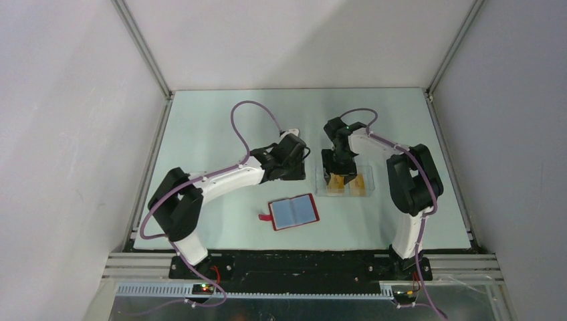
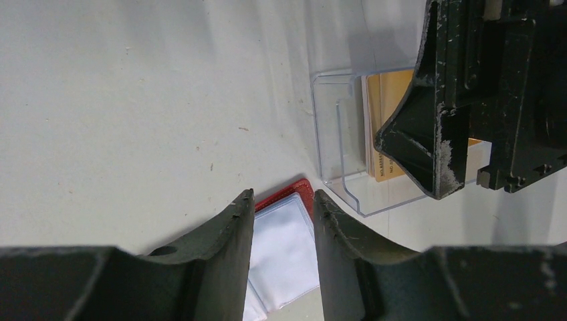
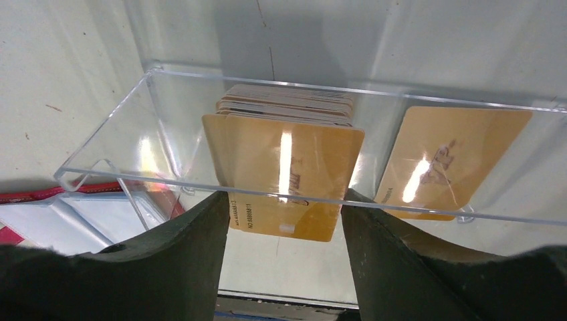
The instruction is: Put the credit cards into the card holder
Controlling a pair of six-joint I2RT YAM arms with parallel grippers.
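Gold credit cards (image 3: 287, 154) stand as a stack in the left part of a clear plastic box (image 3: 107, 134). More gold cards (image 3: 455, 154) lean in its right part. My right gripper is open above the box, its fingers on either side of the stack's lower end and no card visibly clamped. To the left, my left gripper stands part open over the table, the gap between its fingers empty. The card holder (image 1: 294, 212) lies spread open, with a red border and pale blue-white pockets, in front and left of the box; no card shows in it.
A red tab (image 1: 265, 217) sticks out from the holder's left side. The right gripper's dark body hides part of the box in the left wrist view. Both grippers are near each other mid-table; the left and back areas are clear.
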